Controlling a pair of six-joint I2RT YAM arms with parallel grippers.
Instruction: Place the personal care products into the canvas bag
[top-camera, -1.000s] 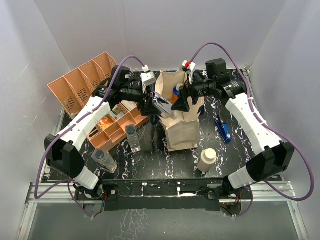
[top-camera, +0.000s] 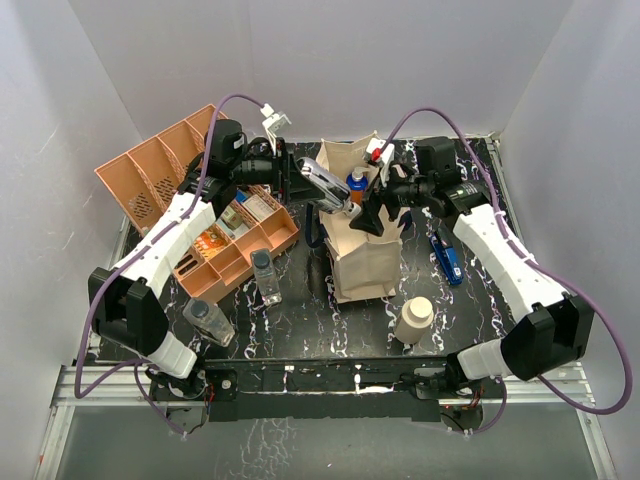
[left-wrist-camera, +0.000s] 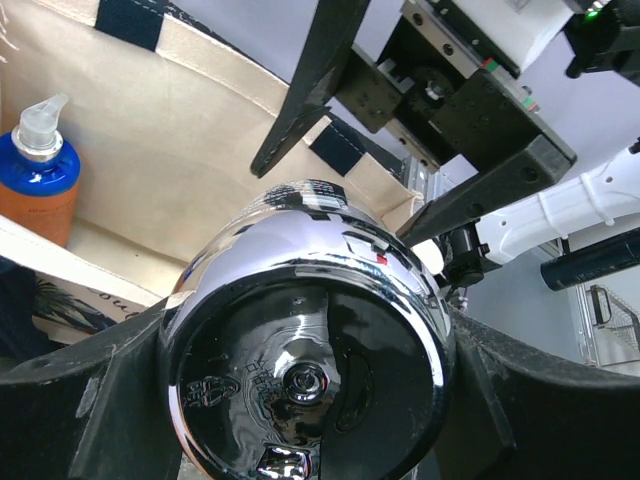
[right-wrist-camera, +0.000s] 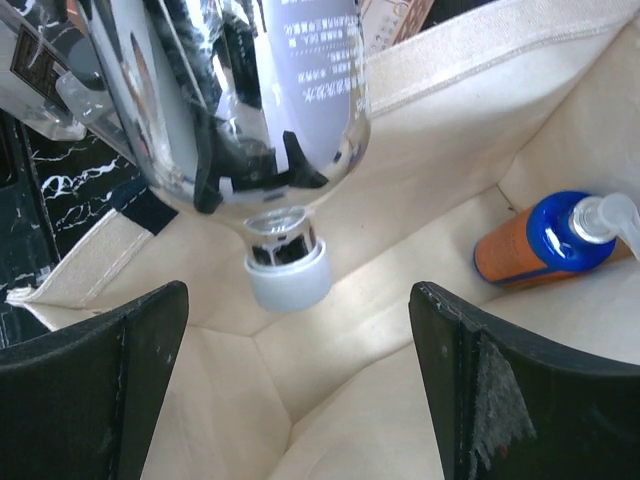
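Observation:
The beige canvas bag (top-camera: 365, 270) stands open at centre. My left gripper (top-camera: 295, 180) is shut on a silver bottle (top-camera: 328, 188), held tilted over the bag, its capped end pointing toward my right gripper (top-camera: 372, 210). In the right wrist view the bottle (right-wrist-camera: 230, 110) hangs at the top, its pale cap (right-wrist-camera: 290, 280) between and beyond the open right fingers, with no contact visible. A blue-and-orange pump bottle (right-wrist-camera: 545, 235) is inside the bag.
An orange compartment organiser (top-camera: 150, 185) fills the left. Two clear bottles (top-camera: 265, 275) stand at front left, a cream jar (top-camera: 414, 320) at front right. A blue object (top-camera: 446, 258) lies right of the bag.
Since about a second ago my left gripper has risen slightly toward the back with the silver bottle, and my right gripper has moved down toward the front, nearer the bottle's cap.

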